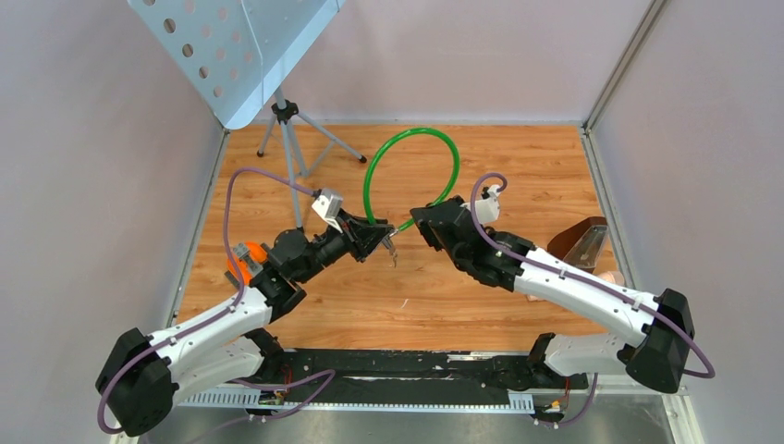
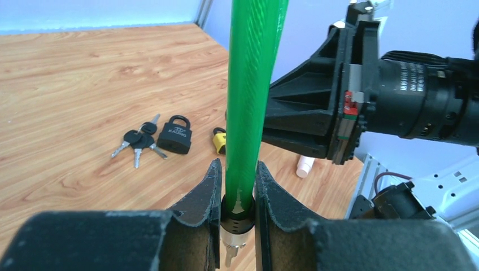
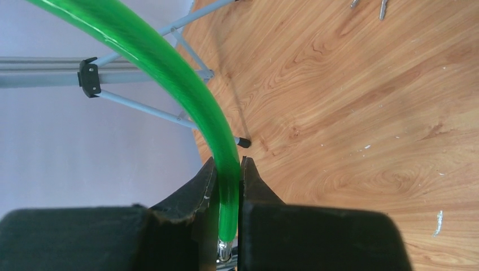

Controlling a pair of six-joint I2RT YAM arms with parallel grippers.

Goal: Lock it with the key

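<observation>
A green looped cable lock (image 1: 414, 131) is held up by both arms. In the left wrist view my left gripper grips one end, at its black collar (image 2: 237, 223), with the silver lock barrel and a key (image 2: 231, 254) below it. My right gripper is shut on the other stretch of the green cable (image 3: 226, 141), just above its silver tip (image 3: 225, 251). In the top view the two ends are close together at mid-table, the key hanging below them.
On the wooden table lie loose keys (image 2: 138, 138), a black padlock (image 2: 175, 135), a yellow padlock (image 2: 219, 140) and a pale cylinder (image 2: 305, 165). A metal tripod (image 1: 291, 139) stands at back left, a metronome-like brown object (image 1: 578, 245) at right.
</observation>
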